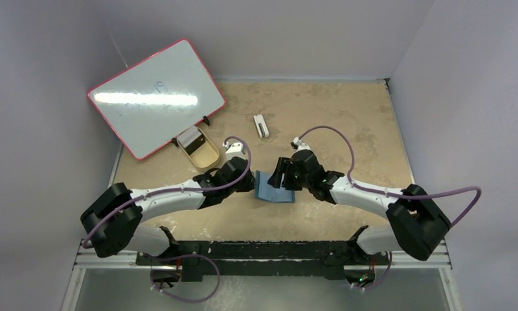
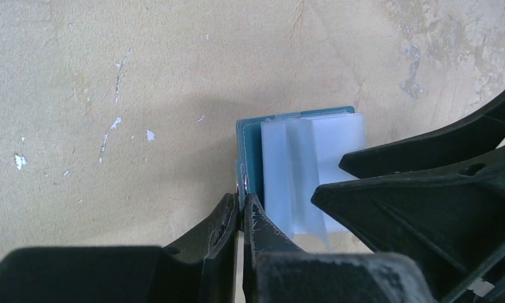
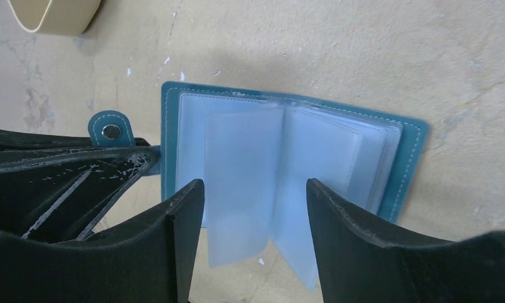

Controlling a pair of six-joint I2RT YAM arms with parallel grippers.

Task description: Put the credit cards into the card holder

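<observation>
The blue card holder (image 1: 277, 191) lies open on the table between both arms, its translucent sleeves (image 3: 243, 183) fanned upward. My left gripper is shut on the holder's thin left-side strap; the strap's snap tab (image 3: 111, 131) rests over that gripper's fingers in the right wrist view. Over the sleeves, my right gripper stands open, one fingertip on either side of the raised middle sleeves; whether it touches them I cannot tell. Grey and dark cards (image 1: 190, 138) appear to lie in the tan tray (image 1: 206, 155) at the upper left.
A whiteboard (image 1: 159, 97) with a red rim stands behind the tray. A small white box (image 1: 261, 126) sits behind the holder, at the table's middle. The table's right and back right are bare.
</observation>
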